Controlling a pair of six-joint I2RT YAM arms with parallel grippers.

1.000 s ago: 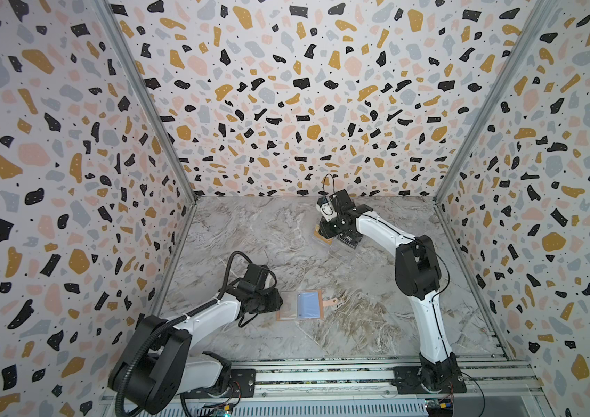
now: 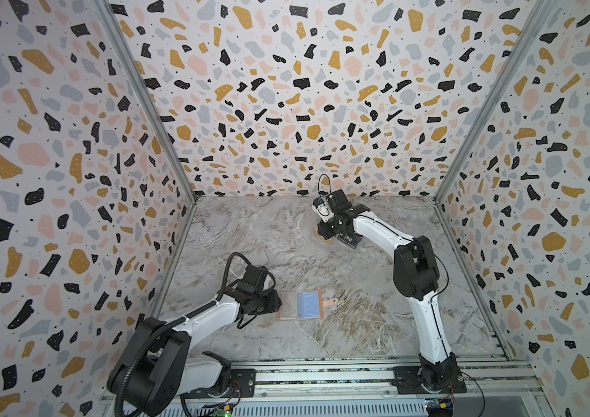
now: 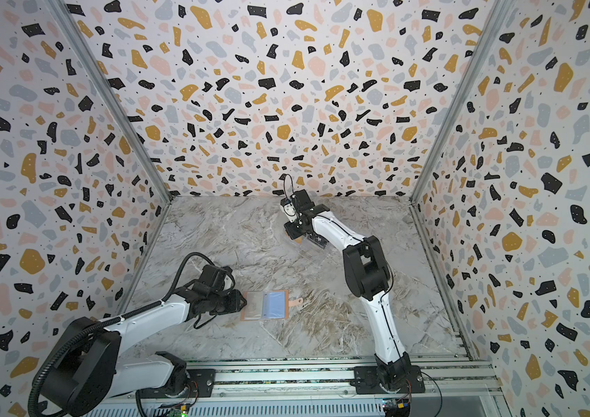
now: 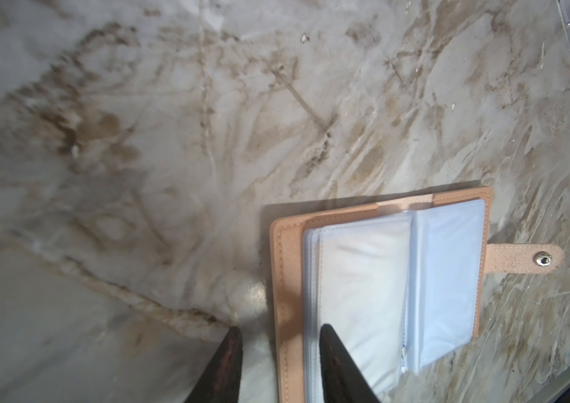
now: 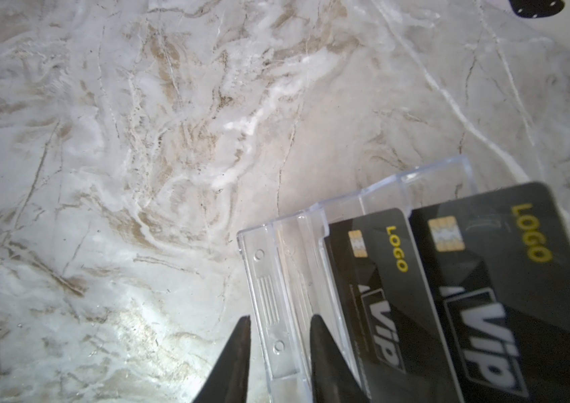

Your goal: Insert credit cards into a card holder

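Observation:
The tan card holder (image 4: 288,282) lies spread out on the table, with clear and bluish sleeves (image 4: 456,268) facing up. At its left edge is my left gripper, open, its fingers on either side of that edge in the left wrist view. Whether they touch it I cannot tell. Two black Vip cards (image 5: 382,288) sit in a clear stepped stand (image 5: 274,302). My right gripper is over the stand's cardless left end, its fingers apart and no card visible between them. In the top left view something orange (image 2: 322,237) shows below this gripper.
A strap with a metal snap (image 4: 526,258) sticks out from the holder's right side. Bare marble table (image 2: 246,222) lies to the left of the stand and between the two work spots. The patterned back wall (image 2: 308,139) rises close behind the stand.
My left arm and the holder look almost unchanged.

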